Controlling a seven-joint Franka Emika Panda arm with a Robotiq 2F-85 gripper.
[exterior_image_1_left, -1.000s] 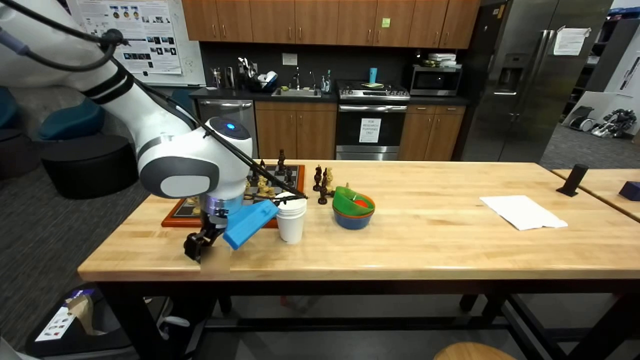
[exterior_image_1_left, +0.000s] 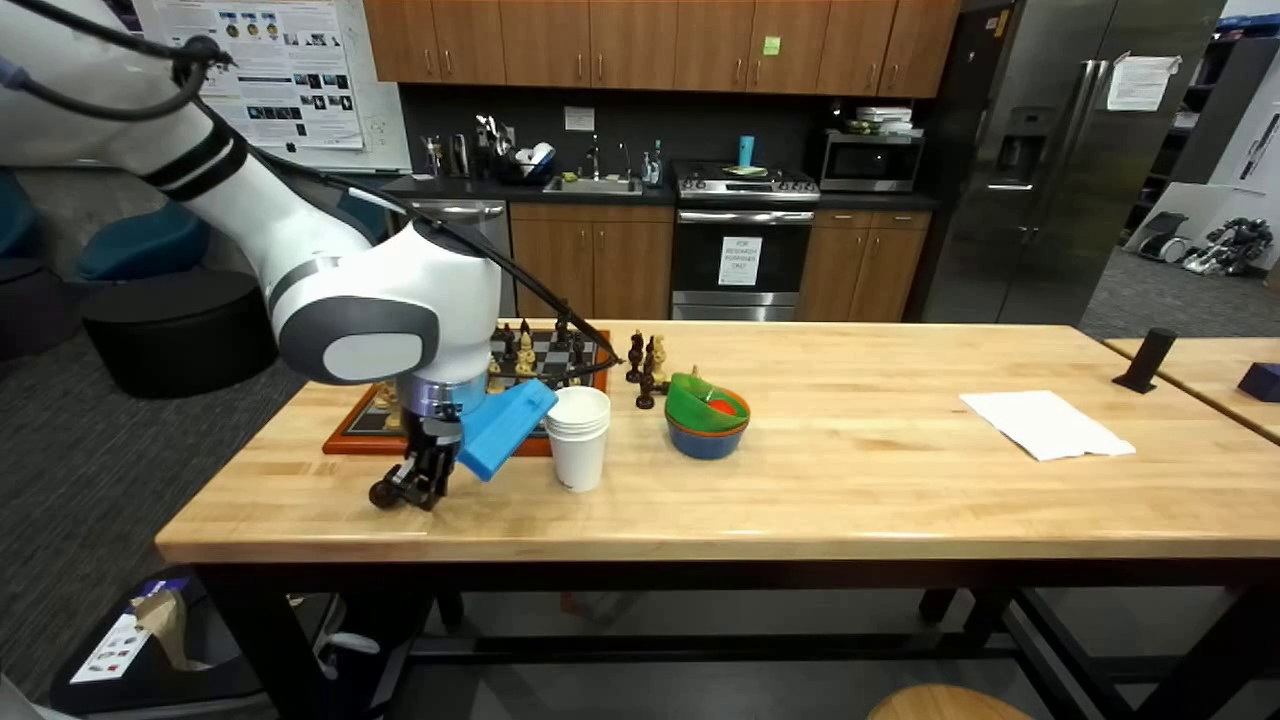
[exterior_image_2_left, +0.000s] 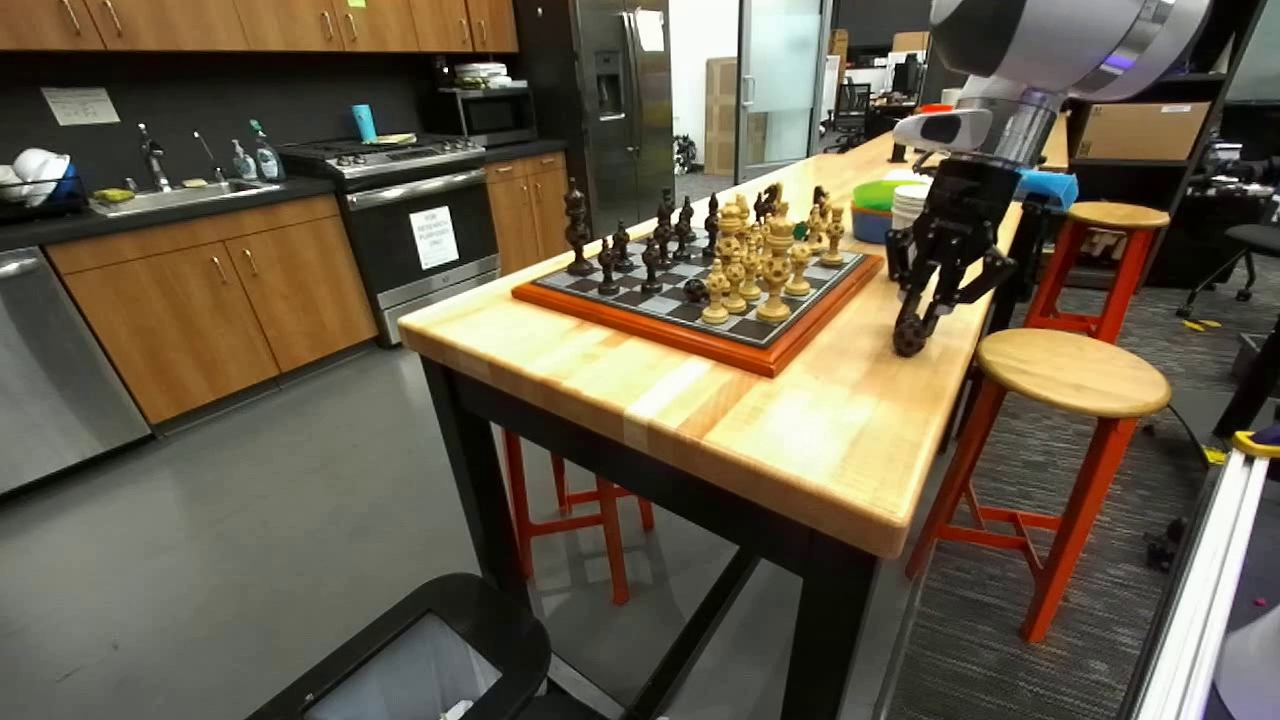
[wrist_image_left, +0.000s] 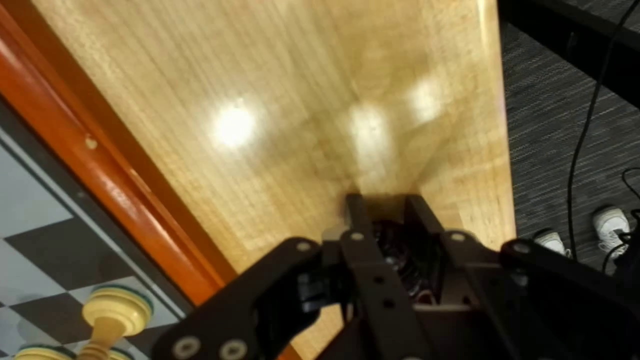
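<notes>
My gripper (exterior_image_1_left: 414, 482) hangs low over the near left part of the wooden table, in front of the chessboard (exterior_image_1_left: 360, 444). Its fingers (wrist_image_left: 358, 213) are closed around a dark chess piece (wrist_image_left: 399, 258), mostly hidden between them in the wrist view. The round dark end of that piece (exterior_image_2_left: 909, 336) pokes out below the fingers in exterior view 2, close to the tabletop; whether it touches cannot be told. Light pieces (exterior_image_2_left: 780, 270) crowd the board's near side, dark ones (exterior_image_2_left: 577, 228) its far side. One dark piece (exterior_image_2_left: 696, 290) appears to lie tipped over on the board.
A stack of white paper cups (exterior_image_1_left: 578, 444) stands right beside the arm's blue attachment (exterior_image_1_left: 506, 426). Further right are nested bowls (exterior_image_1_left: 705, 438), with a few loose chess pieces (exterior_image_1_left: 645, 372) behind them. A white sheet (exterior_image_1_left: 1046, 424) lies on the mostly clear right side.
The gripper has shifted slightly right and turned, and the dark piece's round end now shows at its left. The cup stack sits slightly further left than before.
</notes>
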